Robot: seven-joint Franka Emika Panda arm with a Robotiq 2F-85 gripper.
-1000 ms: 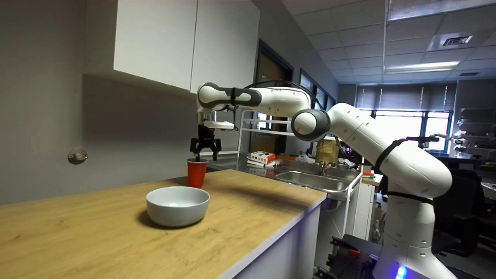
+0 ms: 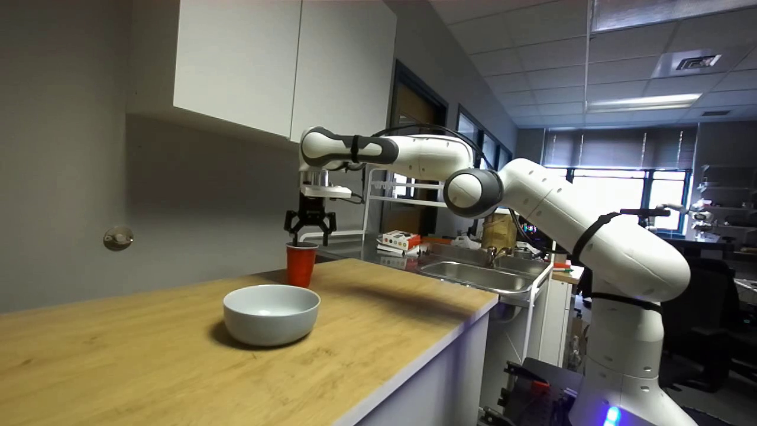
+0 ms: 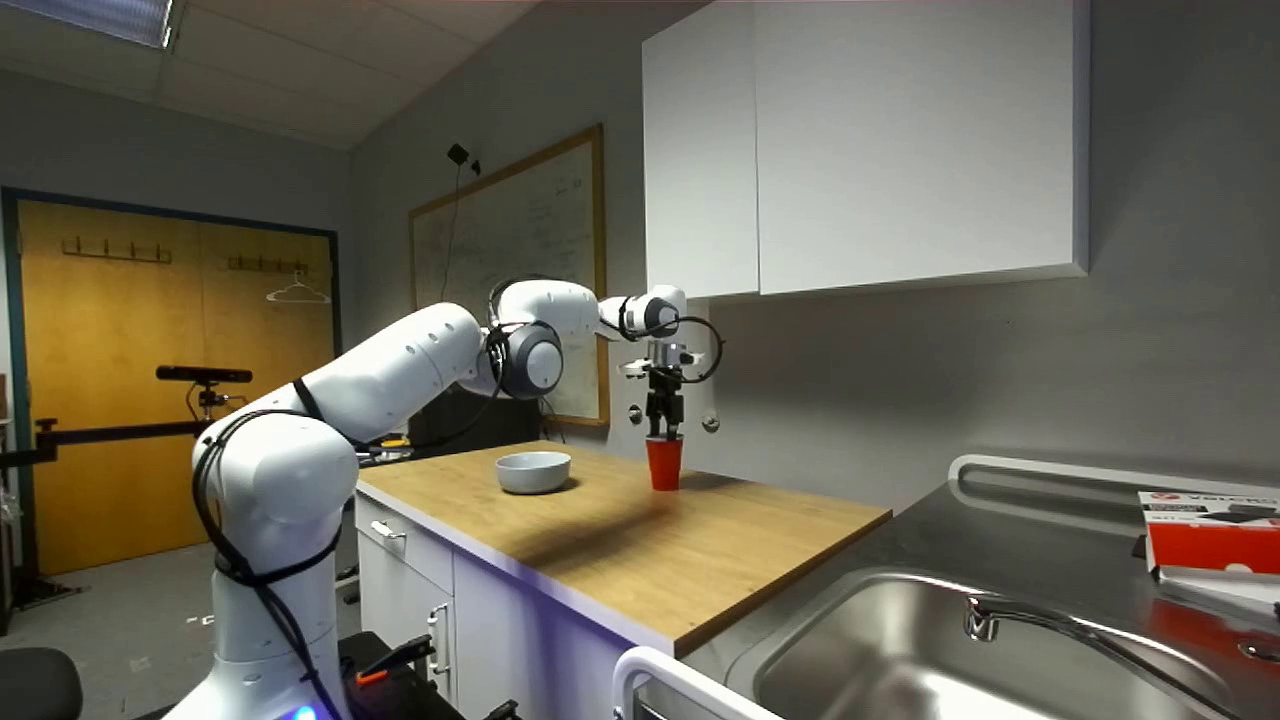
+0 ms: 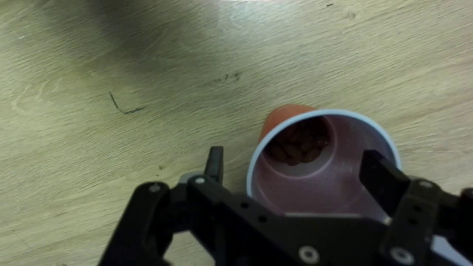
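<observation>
A red cup (image 2: 300,266) stands upright on the wooden counter, with small reddish-brown pieces (image 4: 297,148) in its bottom. My gripper (image 2: 310,241) points down just over the cup, fingers spread apart and holding nothing. In the wrist view one fingertip (image 4: 215,162) lies left of the cup's rim, over bare wood; its opposite overlaps the inside of the cup near the right rim. Whether that second finger dips below the rim, I cannot tell. A pale grey bowl (image 2: 271,323) sits on the counter, apart from the cup; from above, its inside looks empty where visible.
White cabinets (image 3: 864,156) hang above the counter (image 3: 672,564). A metal sink (image 3: 924,648) adjoins one end, with boxes (image 2: 401,241) beyond. Bare wood surrounds the cup and bowl on the open side; the wall is behind.
My gripper has turned slightly and shifted a little to the left in exterior view 1, its fingers appearing wider apart. Cup and bowl show no clear movement.
</observation>
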